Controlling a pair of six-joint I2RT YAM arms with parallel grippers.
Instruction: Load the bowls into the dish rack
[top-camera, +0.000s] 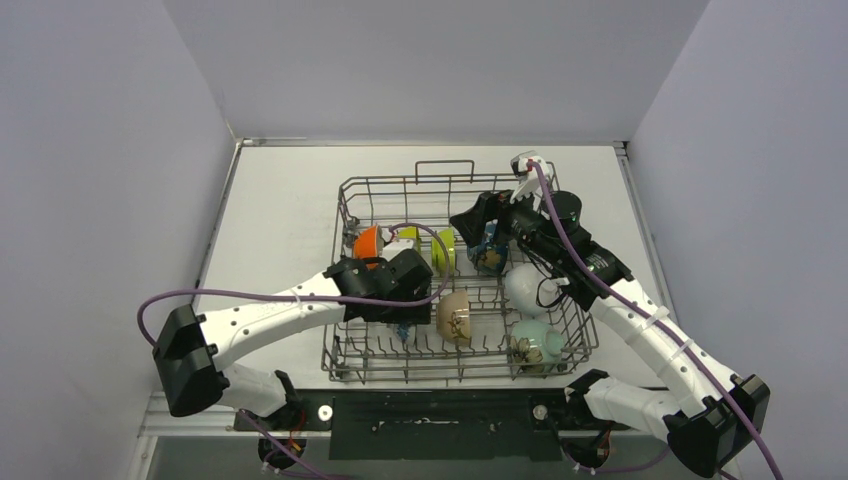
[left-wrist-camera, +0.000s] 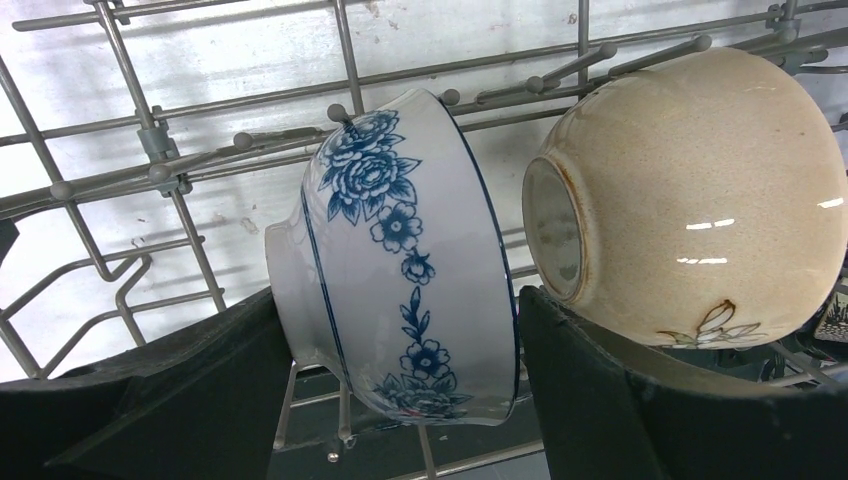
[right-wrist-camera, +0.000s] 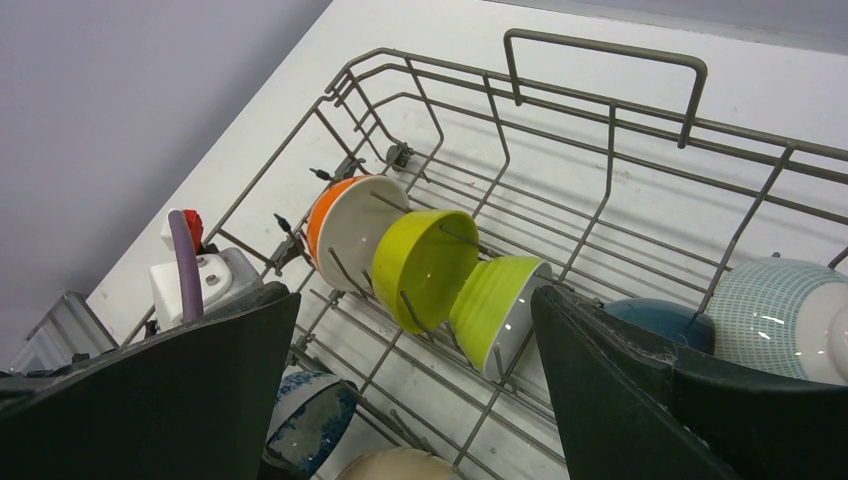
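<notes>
In the left wrist view a white bowl (left-wrist-camera: 440, 200) with blue flowers stands on its side in the rack, its upper edge by the tines. My left gripper is shut on it, one finger at the foot and the other at the rim. Beyond its rim sits a beige bowl (left-wrist-camera: 700, 190), close beside the right-hand finger. From above, the left arm hides most of the white bowl. Over the back right of the rack, my right gripper is open, with nothing between its fingers.
The dish rack (top-camera: 445, 161) also holds an orange bowl (right-wrist-camera: 330, 210), a yellow bowl (right-wrist-camera: 410, 270), a green bowl (right-wrist-camera: 490, 310), a dark blue bowl (right-wrist-camera: 660, 322) and a pale patterned bowl (right-wrist-camera: 770, 310). A large white bowl (top-camera: 522, 287) and a mint bowl (top-camera: 540, 340) stand front right.
</notes>
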